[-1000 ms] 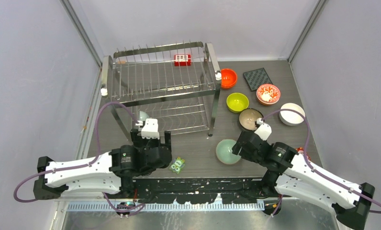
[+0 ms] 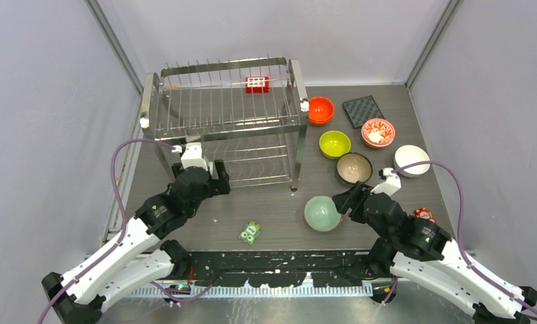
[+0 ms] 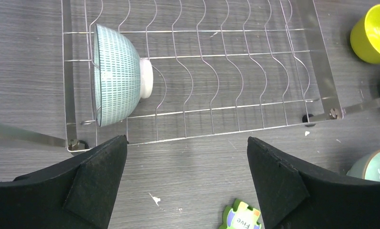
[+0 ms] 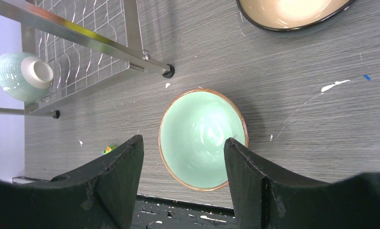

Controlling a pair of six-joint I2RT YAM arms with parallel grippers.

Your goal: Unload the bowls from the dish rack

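Note:
The metal dish rack (image 2: 229, 131) stands at the back left. On its lower tier a pale green checked bowl (image 3: 119, 76) sits on its side among the wires, at the left end; from above, my left arm hides it. In front of the rack my left gripper is open and empty, the bowl ahead of its left finger. My right gripper stands open over the plain green bowl (image 4: 200, 138), which rests upright on the table; no contact shows. Beyond it are a brown bowl (image 2: 353, 168), a yellow-green bowl (image 2: 334, 144) and an orange bowl (image 2: 321, 110).
A patterned red bowl (image 2: 378, 132), a white bowl (image 2: 411, 160) and a dark grey mat (image 2: 363, 111) occupy the back right. A small green toy (image 2: 250, 232) lies at front centre. Bare table (image 2: 272, 216) separates the rack from the front edge.
My left gripper has moved forward and slightly left, closer to the rack, covering the bowl from above. The right gripper has shifted slightly to the right. Rack and bowls have stayed nearly still.

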